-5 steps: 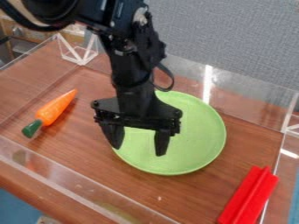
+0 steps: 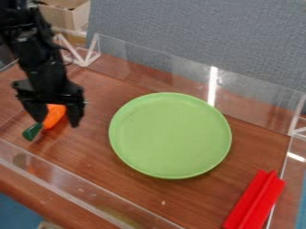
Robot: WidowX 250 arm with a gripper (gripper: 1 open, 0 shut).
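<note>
My black gripper (image 2: 52, 109) is at the left, low over the orange toy carrot (image 2: 54, 116), its open fingers on either side of it. The carrot's green top (image 2: 32, 131) shows below the gripper. A green plate (image 2: 170, 134) lies empty at the middle right of the wooden table.
Red bars (image 2: 255, 201) lie at the bottom right. Clear low walls (image 2: 233, 89) edge the table, with a grey panel behind. A cardboard box (image 2: 66, 13) is at the back left.
My gripper has moved left from over the green plate to over the carrot, uncovering the plate.
</note>
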